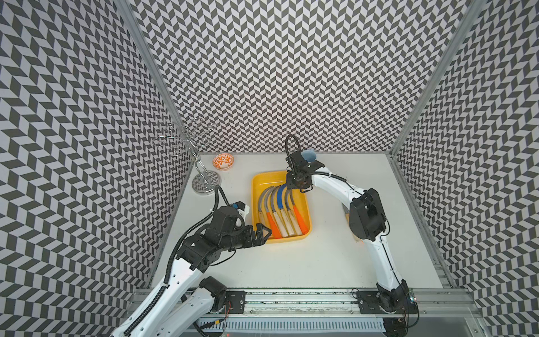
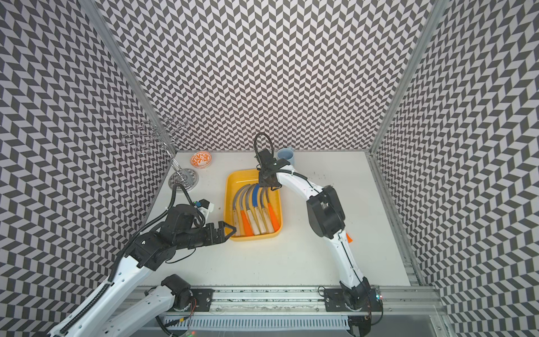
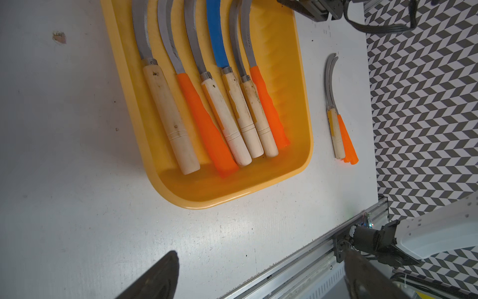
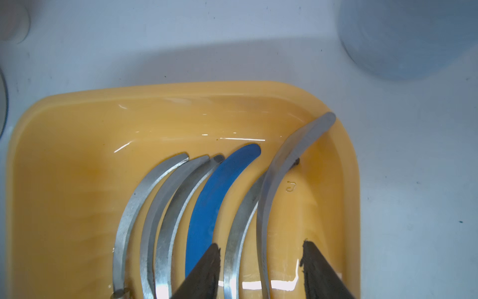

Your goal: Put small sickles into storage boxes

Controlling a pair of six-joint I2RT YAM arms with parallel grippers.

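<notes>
Several curved sickles with wooden and orange handles lie side by side in the yellow storage box [image 1: 272,177], one with a blue blade [image 4: 209,209]. One steel blade [image 4: 283,159] reaches to the box's back right rim. My right gripper is above that back right part, fingers apart on either side of that blade. My left gripper is over the table at the box's front left, fingers apart, empty. More sickles [image 3: 338,134] lie on the table right of the box.
A blue cup [image 2: 285,154] stands behind the box. An orange-patterned bowl [image 1: 223,161] and a metal rack [image 1: 206,182] stand at the back left. The front of the table is clear.
</notes>
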